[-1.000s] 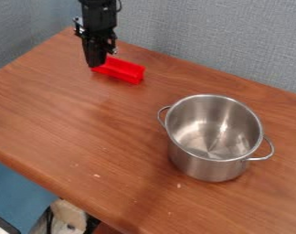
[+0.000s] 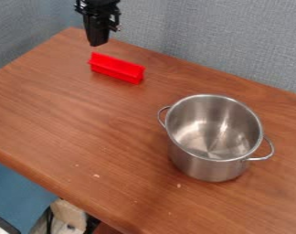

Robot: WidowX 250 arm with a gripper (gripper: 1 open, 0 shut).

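Note:
A red rectangular block (image 2: 116,68) lies on the wooden table toward the back left. Above its left end and apart from it hangs my black gripper (image 2: 97,37), shut, with nothing visible between its fingers. An empty steel pot (image 2: 199,160) with two side handles stands upright on the right side of the table.
The wooden table (image 2: 83,132) is bare at the middle and front left. Grey textured walls (image 2: 224,37) rise behind it. Past the front left edge are a blue floor and some partly visible equipment.
My gripper has risen from the left end of the red block to above it. The block and the pot look unmoved.

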